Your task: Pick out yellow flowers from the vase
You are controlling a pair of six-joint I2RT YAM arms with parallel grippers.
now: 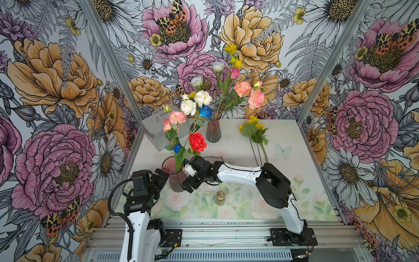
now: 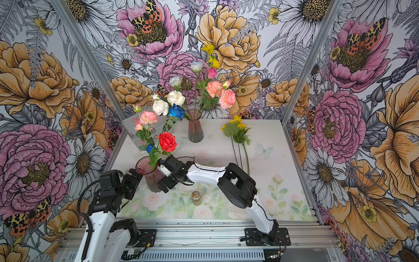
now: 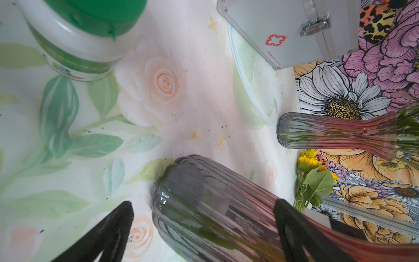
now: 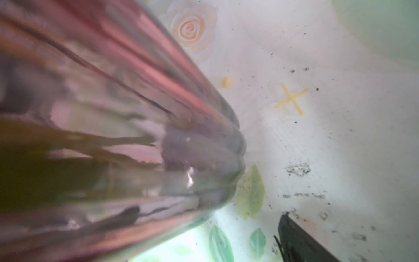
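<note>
A pink-tinted ribbed glass vase [image 1: 176,180], holding red, blue, pink and white flowers, stands at the front left. At its left side my left gripper is open, the vase showing beyond and between its fingers. On the vase's other side, my right gripper [image 1: 187,178] is close against it; one finger [image 4: 301,242] shows in the right wrist view, where the glass fills the left half. Yellow flowers [image 1: 237,62] top the bouquet in a second vase [image 1: 213,130] at the back. Several yellow flowers with stems [image 1: 252,126] lie on the table's right.
A small jar [image 1: 220,197] stands at the front middle. A grey metal box [image 1: 158,131] is at the back left. In the left wrist view a green-capped bottle [image 3: 83,39] shows top left. The right side of the table is mostly free.
</note>
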